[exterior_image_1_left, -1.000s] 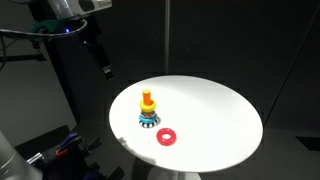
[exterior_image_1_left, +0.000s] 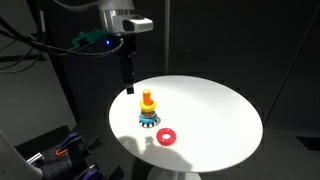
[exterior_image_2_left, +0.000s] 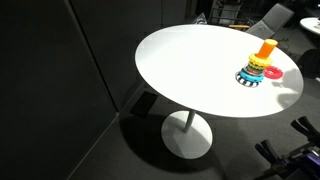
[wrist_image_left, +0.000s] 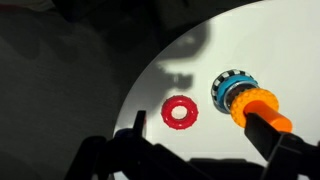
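A stacking toy (exterior_image_1_left: 148, 107) stands on the left part of the round white table. Its black-and-white and blue rings lie low, with a yellow ring (exterior_image_2_left: 261, 60) above and an orange peg (wrist_image_left: 275, 116) on top. Beside the stack a red ring (exterior_image_1_left: 166, 136) lies flat on the tabletop, separate from it. My gripper is open and empty, above the table. In the wrist view the red ring (wrist_image_left: 180, 112) shows between the fingertips, and the right finger (wrist_image_left: 262, 137) overlaps the edge of the orange peg from this angle.
The white table (exterior_image_1_left: 215, 110) is bare on its right side and toward the back. Its rounded edge (wrist_image_left: 130, 105) passes close to the red ring. Dark floor and dark curtains surround it.
The arm has swung right in exterior view 1, bringing the gripper closer to the stack and over the table. The stack and the red ring have stayed put.
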